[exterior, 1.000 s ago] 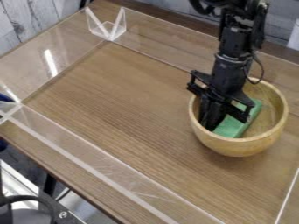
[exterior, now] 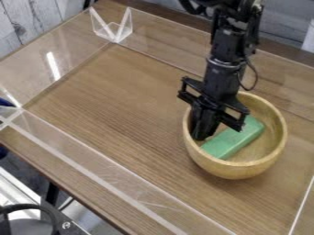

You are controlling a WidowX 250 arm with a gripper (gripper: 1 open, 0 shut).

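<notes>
My black gripper (exterior: 200, 121) reaches down over the left rim of a tan bowl (exterior: 240, 168) on the right of the wooden table. It looks shut, its tips at the bowl's left wall, with no object clearly visible between them. A green block (exterior: 236, 138) lies inside the bowl, partly behind the gripper.
The wooden table (exterior: 98, 119) is mostly clear on the left and middle. A clear plastic piece (exterior: 113, 26) sits at the back left. Dark hardware and cables lie along the lower-left edge.
My gripper and the bowl with the green block have moved left and slightly toward the front of the table.
</notes>
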